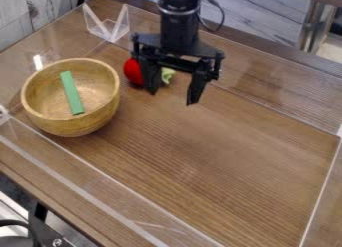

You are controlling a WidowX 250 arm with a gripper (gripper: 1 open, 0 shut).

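My gripper (174,91) hangs from the dark arm in the upper middle, its two fingers spread apart, with nothing clearly held between them. A red round object (134,69) sits just left of it, partly hidden by the arm, with a small pale green piece beside it. At the left, a wooden bowl (96,118) holds a long green item (71,92).
A clear plastic container (107,23) stands at the upper left near the wall. The wooden table (227,181) is bare across the front and right.
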